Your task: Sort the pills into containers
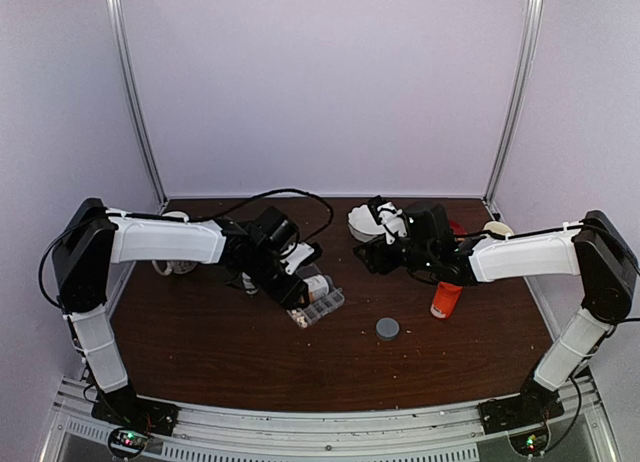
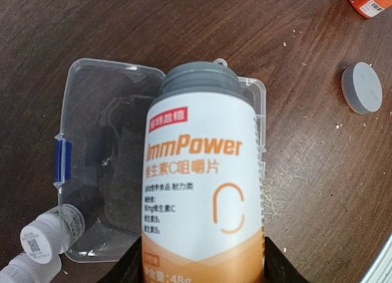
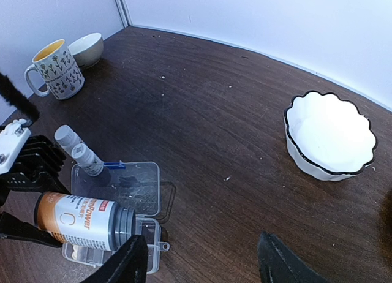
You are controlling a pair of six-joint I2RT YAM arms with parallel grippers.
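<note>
My left gripper (image 1: 308, 290) is shut on a white and orange pill bottle (image 2: 202, 173), held lying over the clear pill box. Its grey neck points toward the compartments (image 3: 147, 231) in the right wrist view. A few pale pills (image 1: 300, 320) rest at the box's near end. The box's clear lid (image 2: 101, 166) lies folded open beside it. The bottle's grey cap (image 1: 387, 329) sits apart on the table. My right gripper is part open above bare table, with nothing between its fingers.
Two small white bottles (image 3: 86, 157) stand by the lid. A white bowl (image 3: 331, 133) is at the back, a mug (image 3: 58, 71) at the far left. An orange bottle (image 1: 446, 300) stands under the right arm. The front of the table is clear.
</note>
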